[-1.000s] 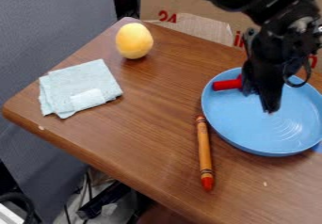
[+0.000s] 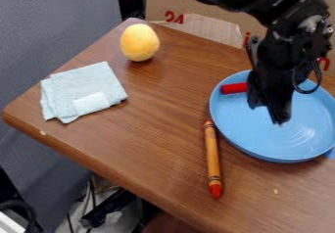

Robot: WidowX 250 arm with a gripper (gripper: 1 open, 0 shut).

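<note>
My black gripper (image 2: 267,92) hangs low over the left part of a blue plate (image 2: 272,134). A red cylindrical object (image 2: 233,88) lies at the plate's back-left, right at the gripper's left side; whether the fingers hold it, and whether they are open or shut, I cannot tell. An orange crayon (image 2: 211,161) with a red tip lies on the table just left of the plate, pointing toward the front.
A yellow round object (image 2: 139,43) stands at the back left of the wooden table (image 2: 124,159). A folded pale cloth (image 2: 78,90) lies near the left edge. A cardboard box (image 2: 197,4) is behind. The table's middle is clear.
The gripper has shifted slightly left and down over the plate. The other objects appear unmoved.
</note>
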